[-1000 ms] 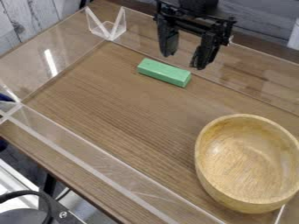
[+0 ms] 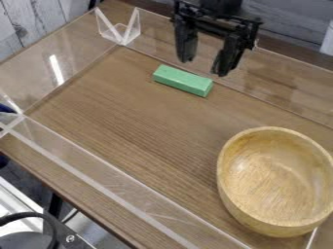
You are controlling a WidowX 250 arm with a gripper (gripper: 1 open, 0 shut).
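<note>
My black gripper (image 2: 205,43) hangs at the top centre of the view, open, its two dark fingers apart with nothing seen between them. Just below and left of it lies a bright green block (image 2: 184,82) on the wooden table. A large pale tan bowl (image 2: 276,181) sits at the lower right.
The wooden table (image 2: 117,126) is clear in the middle and left. A clear plastic piece (image 2: 120,27) stands at the top left, clear strips run along the left side, and dark cables lie beyond the table's lower left edge.
The block and bowl have not visibly moved.
</note>
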